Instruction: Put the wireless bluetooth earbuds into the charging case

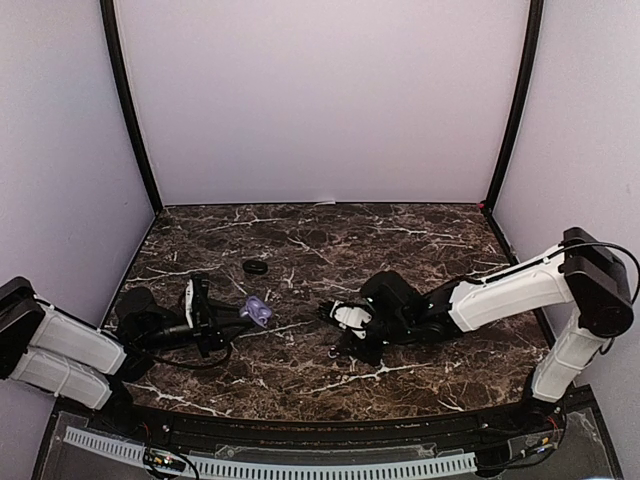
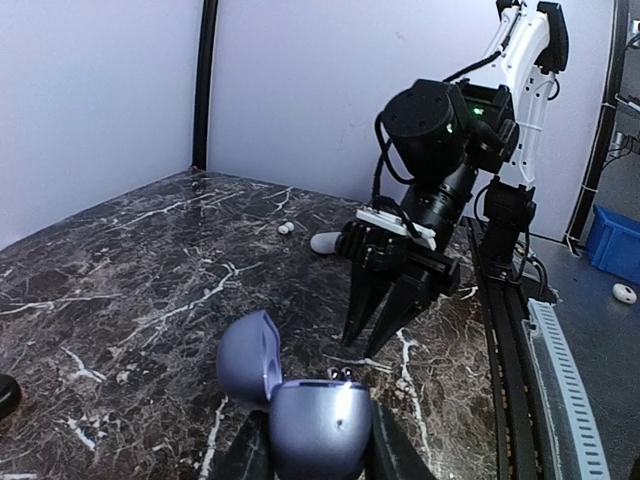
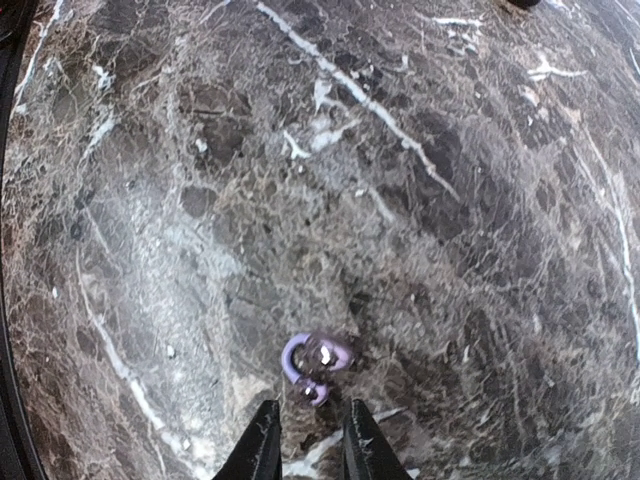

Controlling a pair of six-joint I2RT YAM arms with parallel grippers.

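Note:
An open purple charging case [image 1: 256,311] is held above the table on the left, my left gripper [image 1: 238,313] shut on it. In the left wrist view its rounded body [image 2: 320,425] sits between the fingers, lid [image 2: 250,358] raised on the left; its inside is hidden. A small purple earbud [image 3: 318,355] lies on the marble table, with a smaller purple part [image 3: 312,391] showing close by; I cannot tell whether that is a second bud. My right gripper stands part open and empty just above and beside it, its fingertips apart from the bud.
A black oval case [image 1: 255,267] lies further back on the left. Behind the right arm, the left wrist view shows small white earbuds [image 2: 286,228] and a pale case [image 2: 325,242]. The table between the two grippers is clear.

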